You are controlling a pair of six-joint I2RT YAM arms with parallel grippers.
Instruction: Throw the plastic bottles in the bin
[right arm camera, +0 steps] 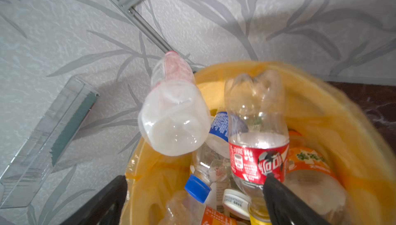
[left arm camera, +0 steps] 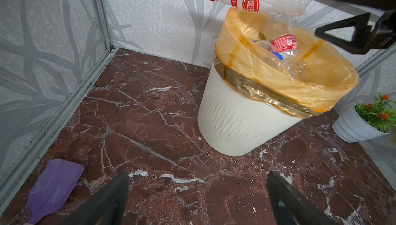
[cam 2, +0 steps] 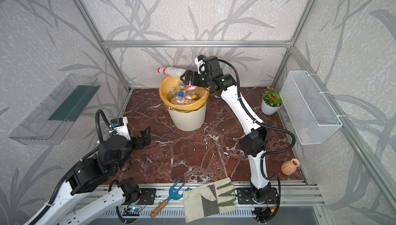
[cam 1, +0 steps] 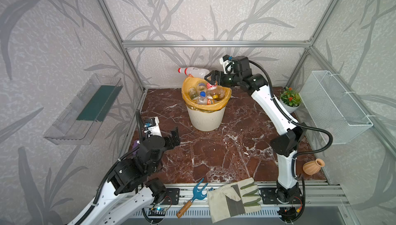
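A white bin (cam 1: 205, 121) with an orange liner holds several bottles, including a red-labelled one (right arm camera: 257, 163) and a blue-capped one (right arm camera: 208, 171). Above it, a milky bottle with red cap (cam 1: 191, 71) is in midair, sideways, apart from my right gripper's fingertips in the right wrist view. That gripper (cam 1: 212, 77) is open above the bin, its fingers wide apart. My left gripper (cam 1: 172, 138) is open and empty, low in front of the bin on the left.
A potted plant (cam 1: 290, 98) stands at the back right, an orange vase (cam 1: 313, 166) at the front right. A purple scoop (left arm camera: 53, 183) lies at left. A glove (cam 1: 233, 200) and blue fork (cam 1: 198, 192) lie along the front edge. Wire and clear baskets hang on the side walls.
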